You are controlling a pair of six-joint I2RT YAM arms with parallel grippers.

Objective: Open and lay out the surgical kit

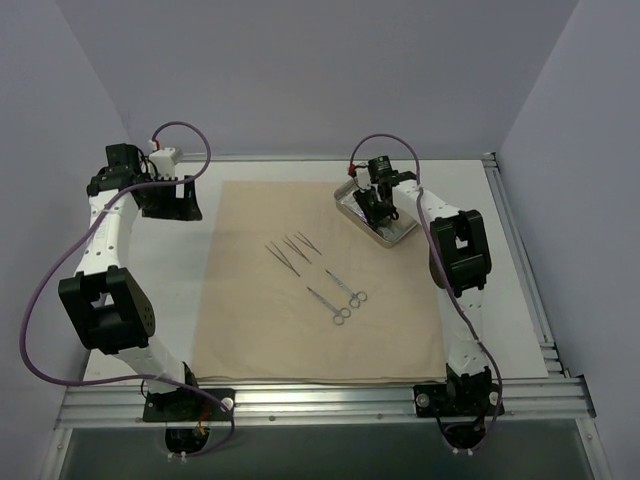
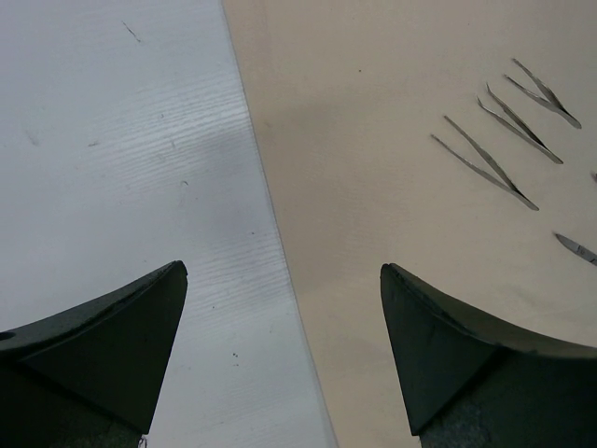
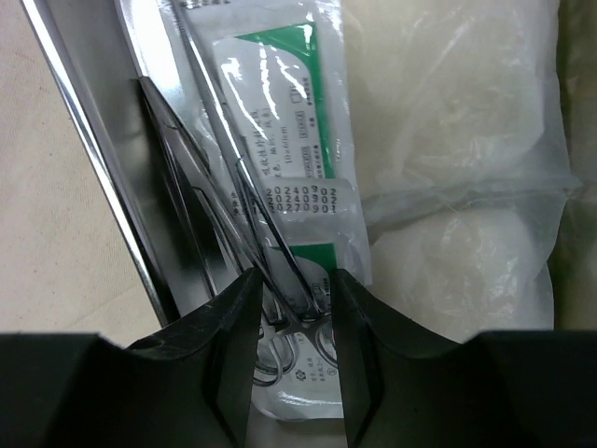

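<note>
My right gripper is down inside the metal tray (image 1: 403,238), its fingers open. Between and just beyond its fingertips lie the ring handles of steel instruments (image 3: 194,170) that lean along the tray's inner wall (image 3: 103,182); whether the fingers touch them I cannot tell. Three tweezers (image 1: 283,258) are spread on the beige cloth (image 1: 245,320), with two scissors-like instruments (image 1: 328,307) nearer the front. Over the cloth's left edge, my left gripper hangs open and empty, well away from the tools (image 2: 490,170).
In the tray, sealed packets with green print (image 3: 280,121) lie under the instruments, beside bagged white material (image 3: 457,93). The cloth's left and front parts are bare. White table (image 1: 165,300) shows along the left side.
</note>
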